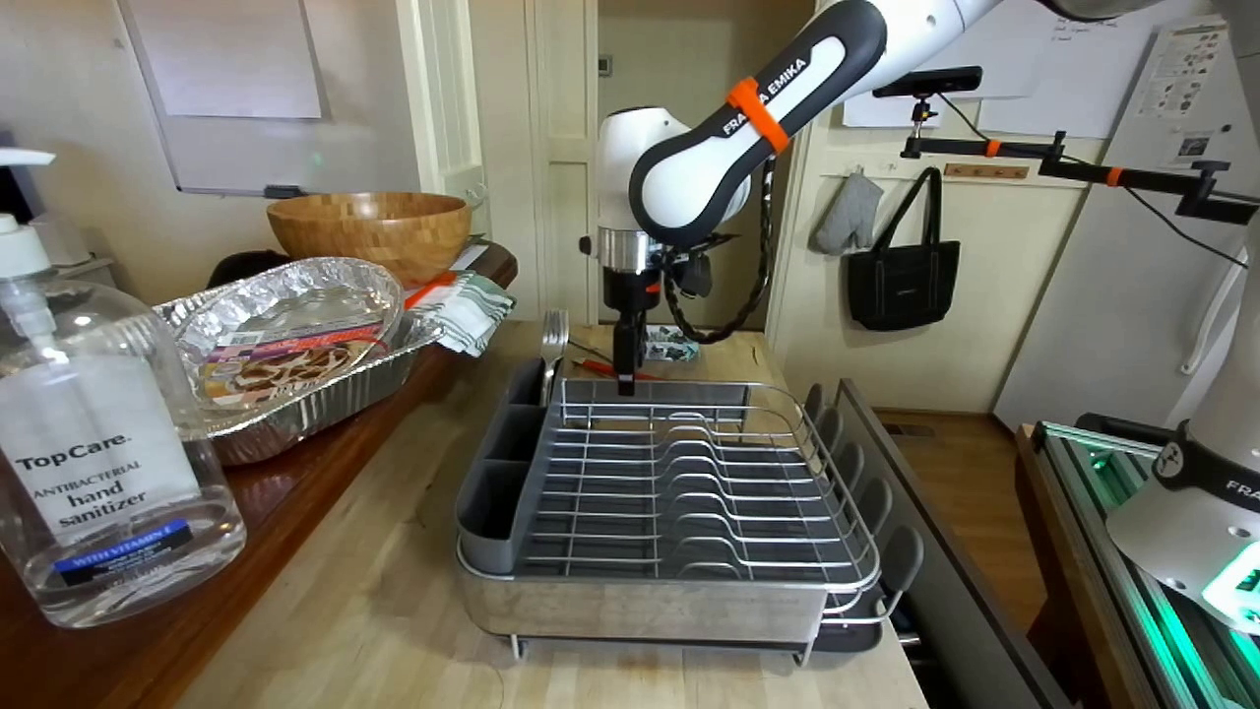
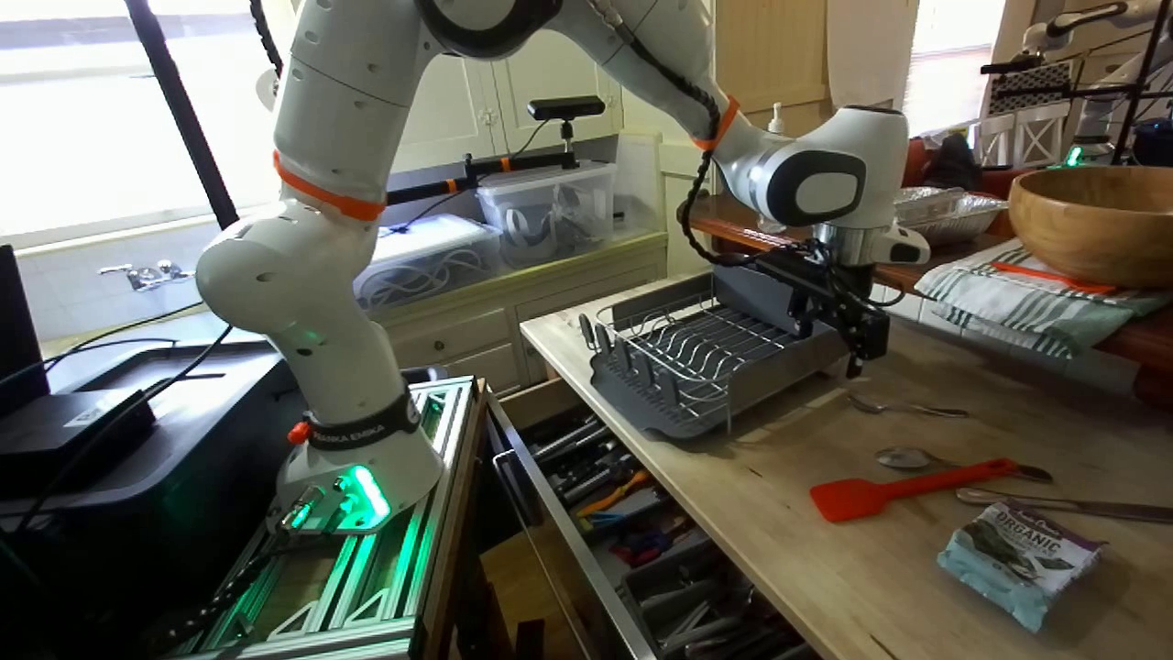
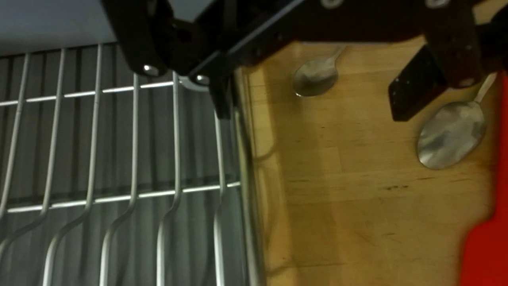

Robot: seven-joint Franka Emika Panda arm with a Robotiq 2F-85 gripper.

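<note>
My gripper stands open above the end of the dish rack (image 3: 133,193), with one finger over the rack's edge and the other over the wooden counter. Nothing is held between the fingers. Below the gap, a small spoon (image 3: 316,76) lies on the counter; a larger spoon (image 3: 452,133) is farther right, beside a red spatula (image 3: 483,252). In exterior view 1, a fork (image 1: 554,343) leans upright in the rack's grey cutlery holder (image 1: 490,508). The rack's wire floor is empty.
A knife (image 2: 1072,505) and a snack packet (image 2: 1017,561) lie on the counter near the spatula. An open drawer of utensils (image 2: 649,528) is beside the counter. A wooden bowl (image 1: 368,230), foil trays (image 1: 295,343) and a sanitizer bottle (image 1: 106,449) occupy the raised ledge.
</note>
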